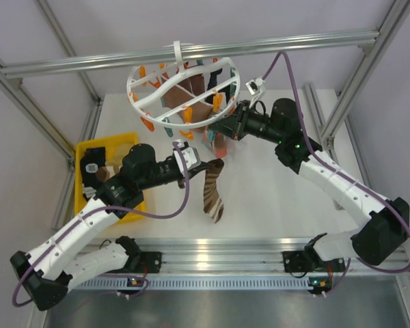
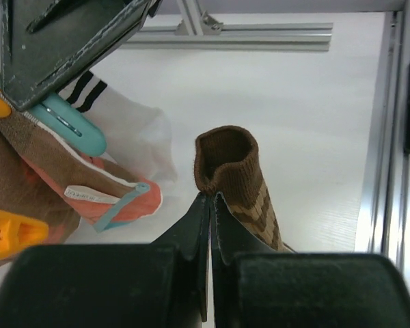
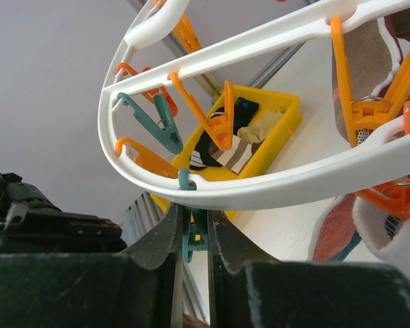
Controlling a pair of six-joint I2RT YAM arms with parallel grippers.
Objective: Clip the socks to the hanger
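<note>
A striped brown sock dangles from my left gripper, which is shut on it; in the left wrist view it rises just beyond the fingertips. The white round hanger hangs from the rail, with orange and teal clips and several socks on it. My right gripper is at the hanger's rim, its fingers around a teal clip; how firmly they close on it I cannot tell.
A yellow bin with more socks stands at the left on the white table. Aluminium rails frame the space. The table's middle and right are clear.
</note>
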